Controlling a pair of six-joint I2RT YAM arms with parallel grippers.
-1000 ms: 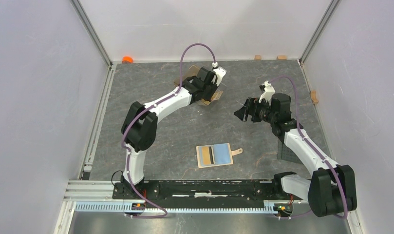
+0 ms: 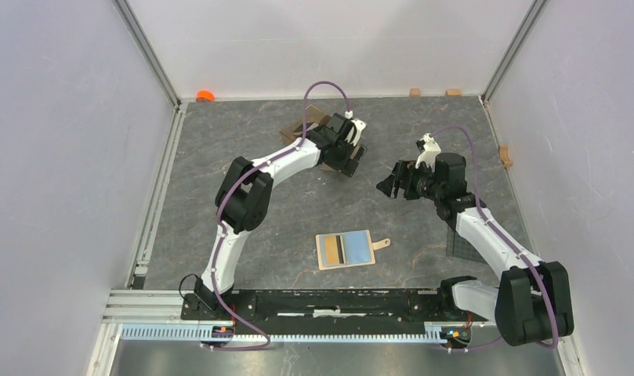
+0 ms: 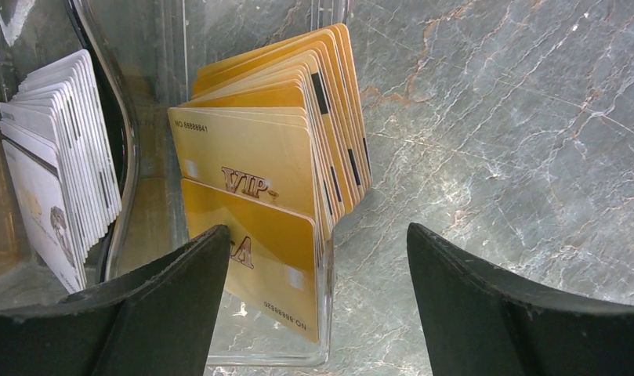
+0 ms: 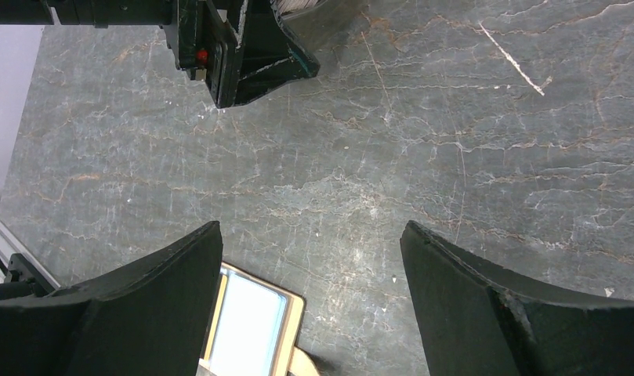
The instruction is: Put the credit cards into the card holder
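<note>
In the left wrist view a stack of golden VIP cards (image 3: 255, 168) leans in a clear plastic box (image 3: 302, 360). My left gripper is open above it, one finger (image 3: 180, 286) overlapping the front card and the other over bare table. Whether that finger touches the card cannot be told. White cards (image 3: 59, 157) stand in another slot to the left. An opened card holder (image 2: 345, 249) with a tan edge and tab lies near the front of the table; a golden and a blue face show. My right gripper (image 2: 399, 182) hangs open and empty at the right.
An orange round object (image 2: 205, 95) and small wooden blocks (image 2: 453, 92) sit along the back edge. A dark mesh panel (image 2: 462, 246) lies by the right arm. Between box and holder the table is clear.
The left gripper has shifted rightward and slightly toward the front over the golden cards at the box. The right arm has barely moved, and the card holder lies where it was.
</note>
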